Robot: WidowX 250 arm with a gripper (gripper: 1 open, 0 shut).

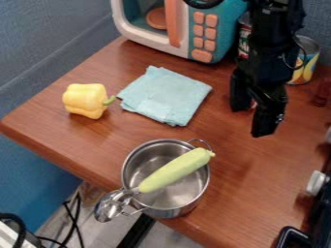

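Observation:
My black gripper [255, 108] hangs on the right of the wooden table [233, 194], in front of the cans. Its fingers point down; whether anything sits between them is hard to tell. A steel pot [172, 201] near the front holds a pale green corn cob [173, 171] lying across it, with a metal lid or utensil [111, 205] at its left. A yellow pepper [85, 100] lies on the left, and a folded light blue cloth [165, 94] lies behind the pot.
A toy microwave [184, 29] stands at the back. A can [305, 66] and a small brown bottle [322, 96] are at the right, partly behind the arm. Dark equipment [311, 228] lines the front right edge.

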